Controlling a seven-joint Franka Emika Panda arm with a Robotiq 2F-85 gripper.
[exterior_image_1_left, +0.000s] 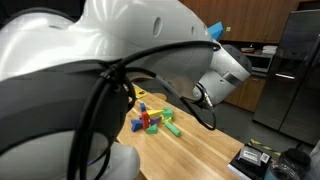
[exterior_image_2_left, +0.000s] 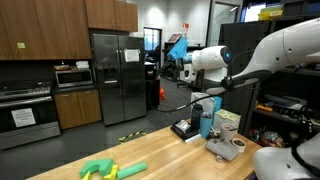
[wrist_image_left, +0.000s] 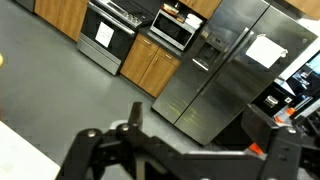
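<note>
In the wrist view my gripper is open, its two dark fingers wide apart and nothing between them. It is raised well above the table and faces the kitchen side of the room. Coloured blocks lie on the wooden table: a green one, a red one and a blue one among several others. Exterior view 2 has a long green block at its bottom edge. None of the blocks lies near the fingers. The big white arm hides the gripper in exterior view 1.
A dark boxy device sits on the table, with a dark round object beside it. A blue cup and a grey container stand near the arm's base. The table's middle is bare. A steel fridge stands beyond.
</note>
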